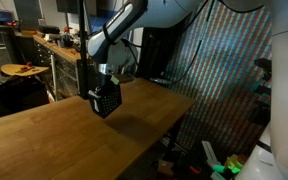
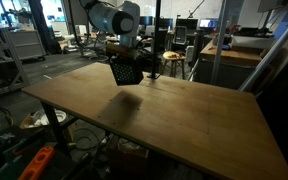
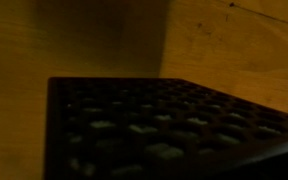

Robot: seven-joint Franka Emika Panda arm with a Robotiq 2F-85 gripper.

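A black mesh basket (image 1: 106,102) is tilted at the back of the table, under my gripper (image 1: 106,82). In exterior view 2 the basket (image 2: 127,71) looks raised off the tabletop, with a dark shadow on the wood below it. The gripper (image 2: 125,50) is at the basket's upper edge and reads as open; its fingertips are hidden against the dark mesh. Whether the basket hooks on or only leans against the fingers cannot be made out. In the wrist view the basket's perforated wall (image 3: 154,125) fills the lower half, and no fingers show.
The wooden table (image 2: 199,125) is clear around the basket, with wide free room to its right in exterior view 2. A vertical post (image 1: 81,50) stands behind the table. Cables and tools lie beyond the table's edge.
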